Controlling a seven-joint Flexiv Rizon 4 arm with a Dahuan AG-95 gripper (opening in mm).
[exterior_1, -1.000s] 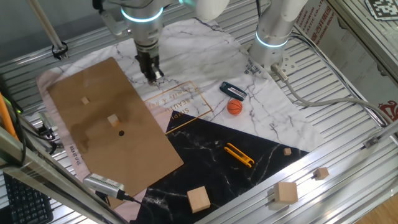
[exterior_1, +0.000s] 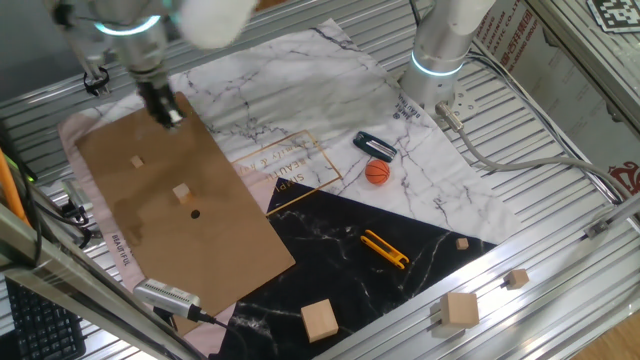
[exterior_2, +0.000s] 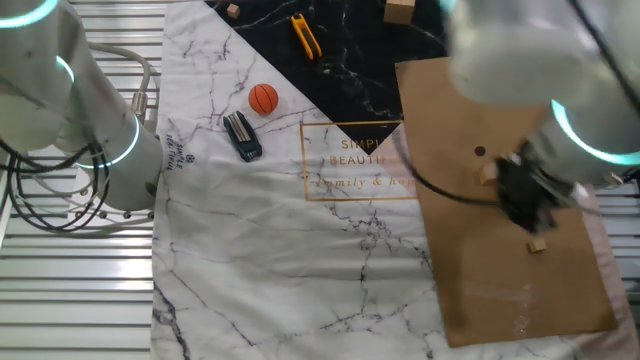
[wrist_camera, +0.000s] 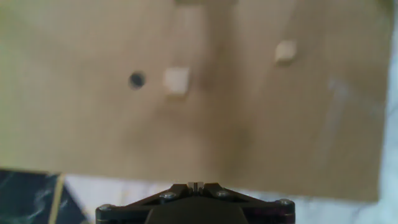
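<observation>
My gripper (exterior_1: 174, 122) hangs above the far part of a brown board (exterior_1: 225, 245), apart from everything on it. In the wrist view its fingertips meet, and nothing shows between them. One small wooden block (wrist_camera: 177, 79) sits on the board near a dark round hole (wrist_camera: 137, 79). A smaller wooden block (wrist_camera: 286, 51) lies farther off on the same board. Both blocks stand ahead of the fingertips in that blurred view. In exterior view 2 the arm partly covers the board, and the gripper is smeared by motion.
An orange ball (exterior_1: 377, 172) and a dark stapler-like object (exterior_1: 375, 147) lie on the marbled cloth. A yellow cutter (exterior_1: 385, 249) and a larger wooden block (exterior_1: 320, 320) rest on its black part. The pale cloth between board and robot base is mostly clear.
In exterior view 1 my gripper has moved left, from over the white cloth to over the board. The blocks and other objects have stayed put.
</observation>
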